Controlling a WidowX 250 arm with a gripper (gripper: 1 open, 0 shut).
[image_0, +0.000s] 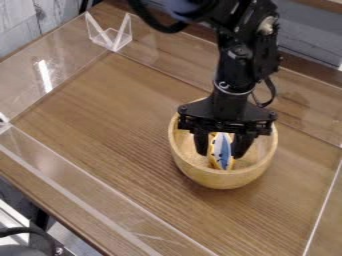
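Note:
The black robot gripper reaches down from the top into a pale tan bowl on the wooden table. Its fingers stand over a small yellow and blue object inside the bowl. I cannot tell whether the fingers touch it.
A clear plastic stand is at the upper left of the table. The left and front of the table are mostly bare. A dark cable lies at the lower left edge. A wall runs along the back.

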